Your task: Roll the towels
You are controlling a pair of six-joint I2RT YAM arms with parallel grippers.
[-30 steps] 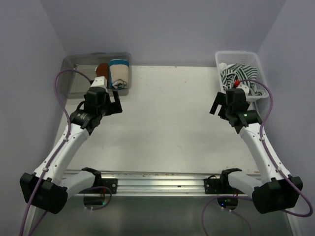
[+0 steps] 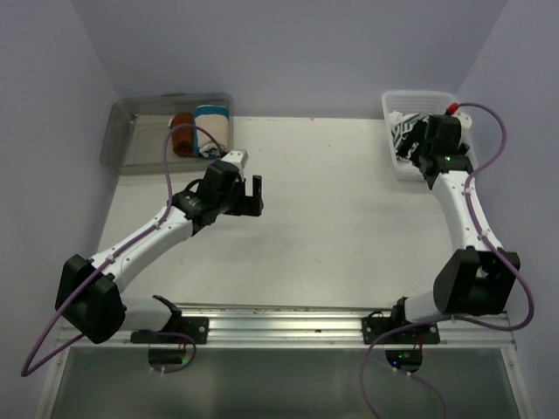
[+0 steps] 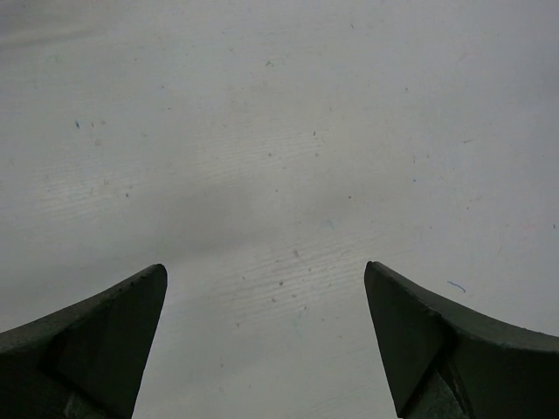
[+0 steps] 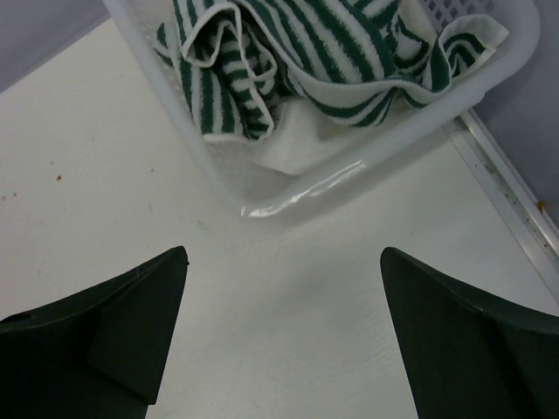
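Striped green and white towels (image 4: pixel 341 52) lie heaped with a plain white cloth (image 4: pixel 301 135) in a white basket (image 4: pixel 210 161) at the back right. My right gripper is open at that basket, fingers apart and empty, partly covering it in the top view. A brown rolled towel (image 2: pixel 182 135) and a beige towel with a blue band (image 2: pixel 212 133) lie in a grey tray (image 2: pixel 131 157) at the back left. My left gripper is open over bare table, right of and in front of that tray.
The white table (image 2: pixel 314 227) is clear in the middle. Walls stand close at the back and both sides, with a metal rail (image 2: pixel 279 319) along the front edge.
The left arm has moved right and slightly toward the front. The right arm has moved back and right, from the basket's front-left to over it.
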